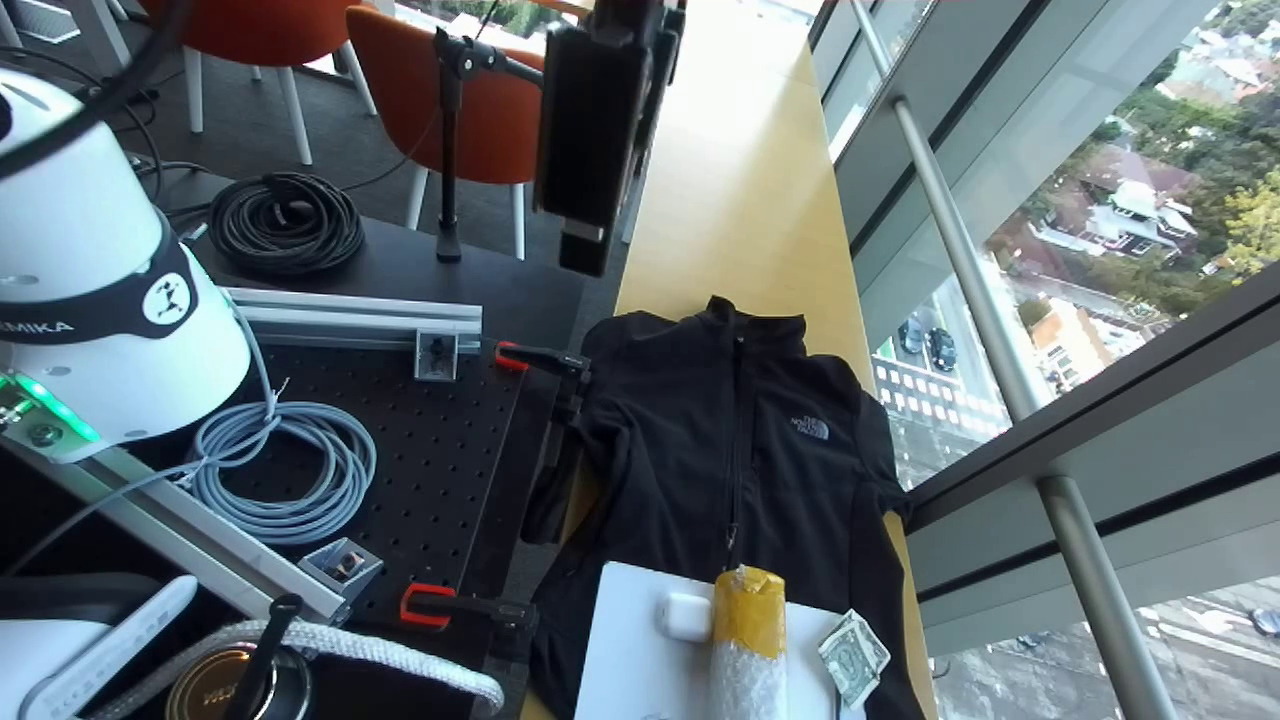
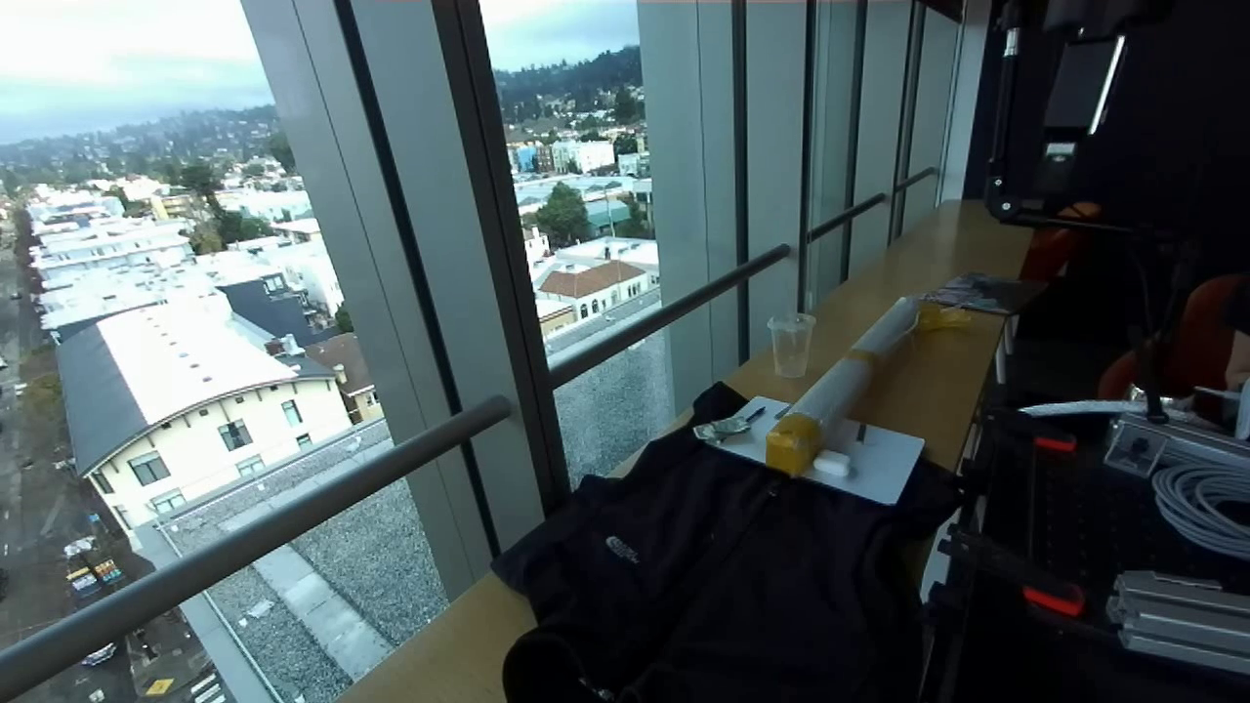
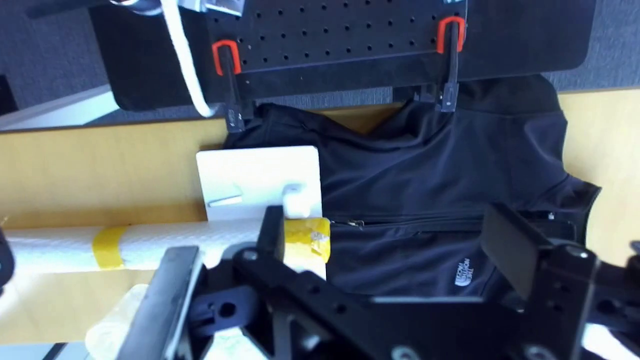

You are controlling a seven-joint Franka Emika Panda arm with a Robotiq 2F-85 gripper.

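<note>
My gripper stands open in the wrist view, its two fingers wide apart with nothing between them. It is well above the table, over a black zip jacket spread flat. In exterior view 1 the dark gripper body hangs near the top, past the jacket's collar. A thin white board lies on the jacket's lower part. On it rest a small white case, a wrapped tube with a yellow-taped end, and a folded banknote.
Black clamps with red tips line the table's edge beside the perforated board. A clear plastic cup stands by the window side. A metal rail runs along the windows. Beyond the collar the tabletop is bare.
</note>
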